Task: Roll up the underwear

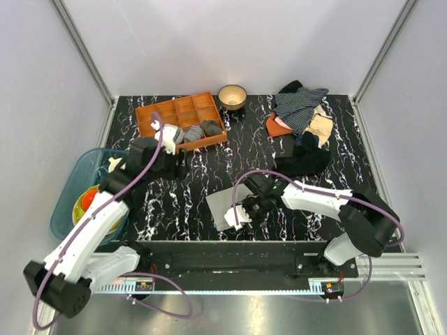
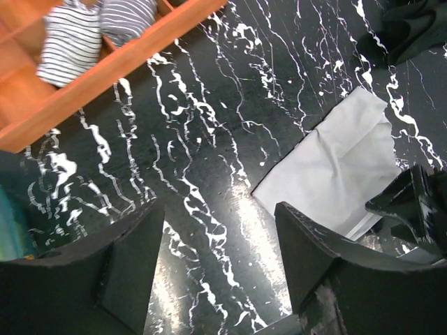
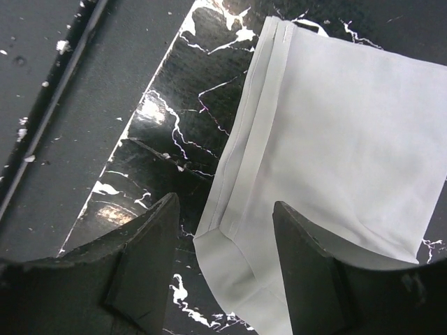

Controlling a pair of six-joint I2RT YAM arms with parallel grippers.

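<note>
Light grey underwear (image 1: 222, 204) lies folded flat on the black marbled table near its front edge. In the right wrist view, the waistband runs along one side of the underwear (image 3: 328, 132), with one corner spread out toward me. My right gripper is open just above that waistband end, nothing between its fingers. The left gripper hangs over bare table to the left of the cloth, its fingers apart and empty. Part of the underwear is hidden under the right arm in the top view.
An orange divided box (image 1: 183, 112) with several rolled cloths stands at the back left. At the left edge is a blue bin (image 1: 70, 192). Behind the right arm lies a clothes pile (image 1: 302, 112); a bowl (image 1: 232, 96) sits at the back. Table between box and underwear is clear.
</note>
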